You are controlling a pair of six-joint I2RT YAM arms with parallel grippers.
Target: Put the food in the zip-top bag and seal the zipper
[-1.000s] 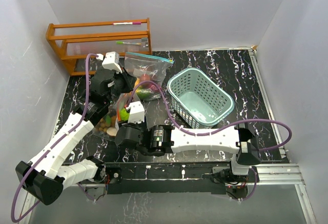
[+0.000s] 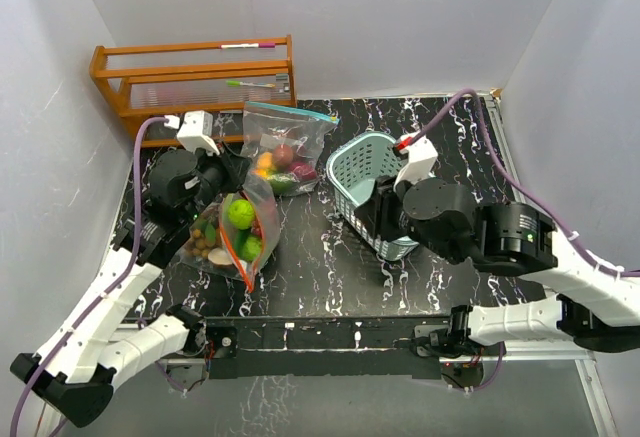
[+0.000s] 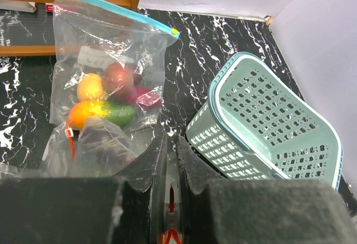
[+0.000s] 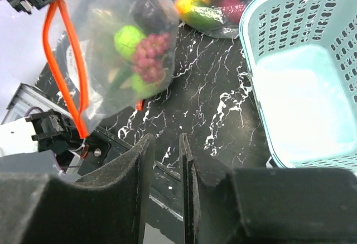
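A clear bag with an orange zipper point(image 4: 72, 60) holds green fruit and red grapes point(image 4: 150, 57). Its two orange strips stand apart, so the mouth gapes. My left gripper is shut on the zipper edge of this bag; red-orange strip shows between its fingers. Behind lies a blue-topped bag point(image 2: 290, 147) with fruit inside, flat on the counter. My right gripper is part open and empty, hiding the right part of the pale green basket point(image 2: 350, 167) in the top view. No food shows in the basket's visible part.
A wooden rack point(image 2: 200, 77) stands at the back left against the wall. Bare dark marbled counter point(image 2: 320, 267) lies between the orange-zipper bag and the basket. Walls close in the left, back and right sides.
My right gripper has gone from beside the orange-zipper bag to over the basket, uncovering the bag. The left gripper has shifted slightly left and forward, still at the bag.
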